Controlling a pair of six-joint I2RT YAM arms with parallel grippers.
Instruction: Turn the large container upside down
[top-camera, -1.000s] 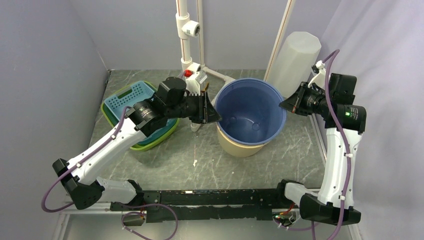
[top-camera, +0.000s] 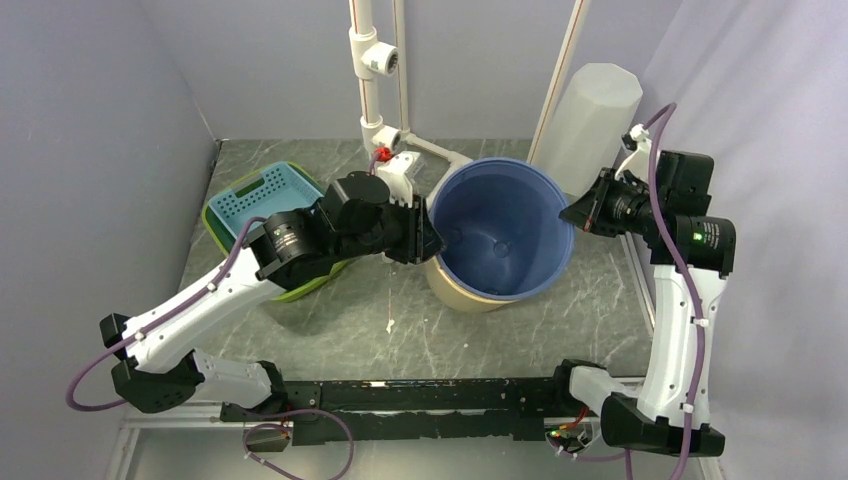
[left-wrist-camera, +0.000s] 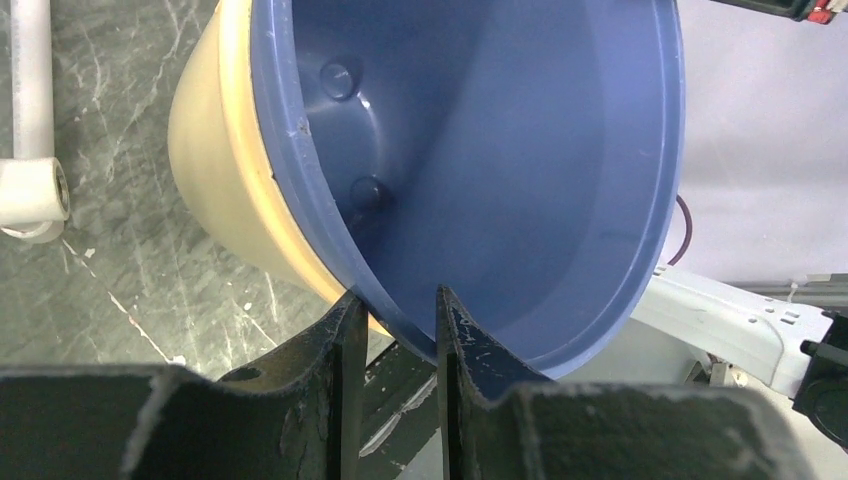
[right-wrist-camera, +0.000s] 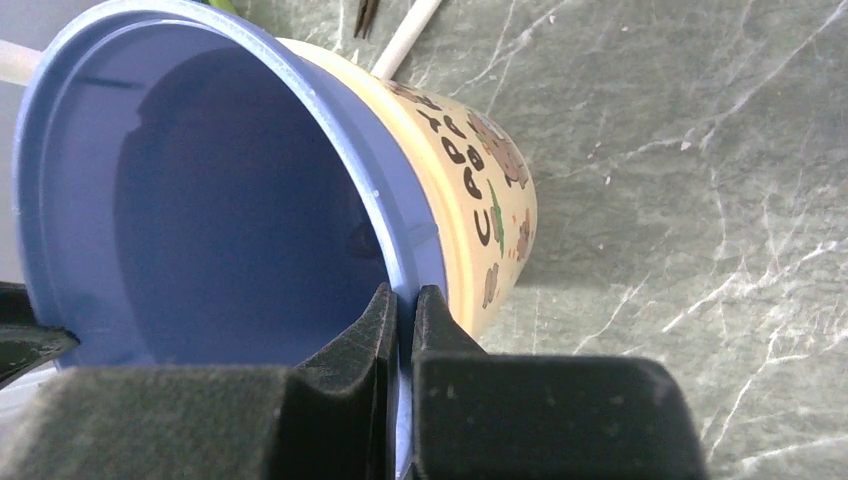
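Observation:
The large container, cream outside with a blue interior (top-camera: 500, 230), is tilted, its mouth facing up toward the top camera. My right gripper (top-camera: 568, 214) is shut on the blue rim at its right, as the right wrist view also shows (right-wrist-camera: 405, 300). My left gripper (top-camera: 430, 240) is at the rim's left side; in the left wrist view its fingertips (left-wrist-camera: 398, 305) straddle the blue rim, part open. The cream outer wall (right-wrist-camera: 490, 200) carries printed animals and letters.
Green and light-blue baskets (top-camera: 255, 210) lie at the left, partly under my left arm. White pipes (top-camera: 440, 150) run behind the container. A translucent white cylinder (top-camera: 590, 120) stands at back right. The front worktop (top-camera: 480, 345) is clear.
Over the last second my left gripper has moved slightly toward the front, along the container's rim. The container has shifted slightly. The right gripper has moved little.

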